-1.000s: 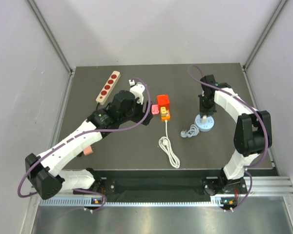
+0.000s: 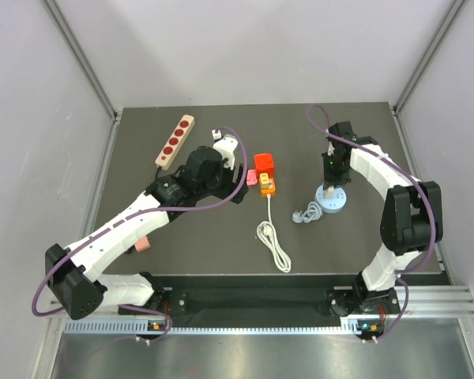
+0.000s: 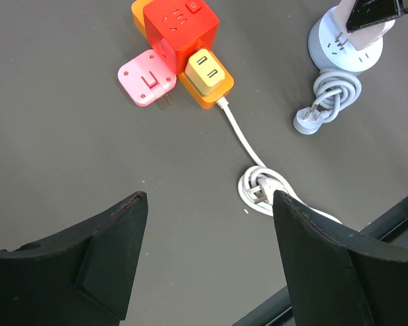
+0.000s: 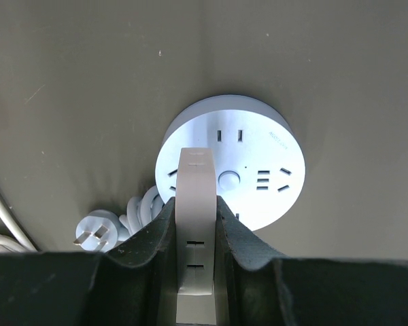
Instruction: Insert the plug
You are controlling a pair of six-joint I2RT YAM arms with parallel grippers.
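Note:
My right gripper is shut on a pale beige plug adapter, held over the left side of the round white socket; in the left wrist view its prongs point down toward the socket face, and whether they touch is unclear. A coiled cable with a round-based plug point(image 4: 98, 229) lies beside the socket. My left gripper stands open above the table, nothing between its fingers, left of the red cube adapter point(image 2: 264, 162) in the top view.
A pink adapter point(image 2: 251, 177) and an orange socket point(image 2: 267, 185) with a yellow adapter sit centrally; its white cable point(image 2: 276, 249) coils toward the front. A long power strip point(image 2: 174, 142) lies back left, a salmon object point(image 2: 142, 242) front left.
Both arms have shifted very slightly since a second ago; otherwise the scene looks the same.

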